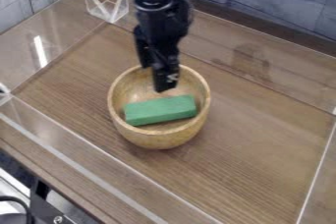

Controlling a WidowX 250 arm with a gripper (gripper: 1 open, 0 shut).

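Note:
A round tan bowl [133,128] stands on the wooden table, holding a green rectangular block [160,110] that lies flat across its front half. My black gripper [160,75] points down from above the back of the bowl, apart from the block, with its fingers spread open. No object shows between them, though the fingertips are blurred.
The wooden tabletop [250,169] is mostly bare to the right and front right. A wire or clear plastic item [105,2] sits at the back left, near the table's edge. A dark cable lies at the lower left corner.

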